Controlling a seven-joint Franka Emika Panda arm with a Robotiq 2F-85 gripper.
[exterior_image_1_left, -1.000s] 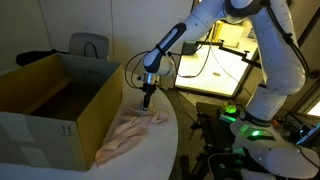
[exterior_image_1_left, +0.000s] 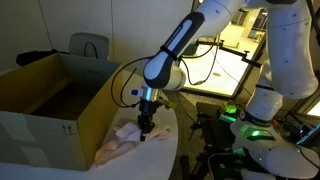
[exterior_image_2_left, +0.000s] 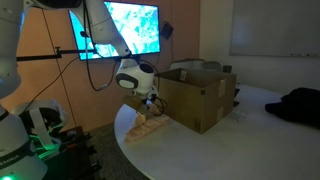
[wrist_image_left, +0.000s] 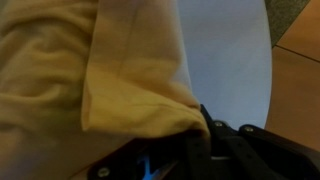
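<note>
A pale pink-beige cloth (exterior_image_1_left: 122, 146) lies bunched on the white table, part of it lifted toward my gripper (exterior_image_1_left: 147, 132). In the wrist view the cloth (wrist_image_left: 135, 65) fills the left and middle and narrows to a raised fold running down to the gripper, whose fingers are shut on it. The fabric covers the fingertips there. From the other side, the cloth (exterior_image_2_left: 148, 127) shows as a low heap on the table just below the gripper.
A large open cardboard box (exterior_image_1_left: 62, 105) stands on the table to the left of the cloth. Bare white table (exterior_image_2_left: 215, 150) stretches in front of the box. The table's curved edge runs close by the cloth.
My gripper has come across the table toward the exterior view 1 camera, low over the surface. The cloth's far part has been drawn with it, so the cloth is now more bunched.
</note>
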